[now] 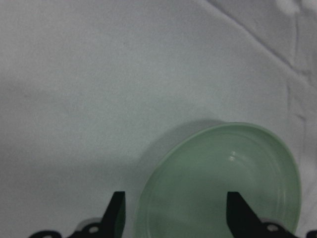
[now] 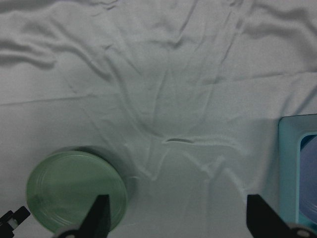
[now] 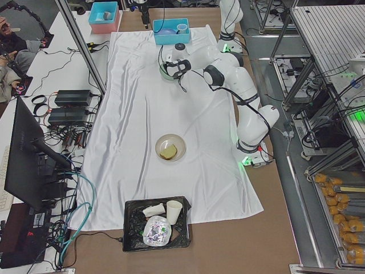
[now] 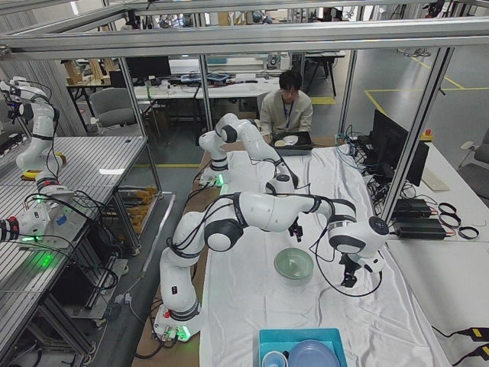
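Note:
A green plate (image 4: 293,262) lies on the white cloth (image 4: 328,306) near the blue bin (image 4: 267,340). My left gripper is open just over the plate, one finger outside its rim and the other above it, nothing held. My right gripper is open higher up, between the plate (image 2: 74,191) and the bin (image 2: 290,168), with empty space between its fingers. The bin holds a blue plate (image 4: 312,355) and a cup (image 4: 275,359).
A beige plate (image 3: 179,148) with a yellow item lies mid-cloth. A black tray (image 3: 131,240) with cups and foil sits at the far end, by a seated person. Monitors and cables line one side; both arms crowd the space over the green plate.

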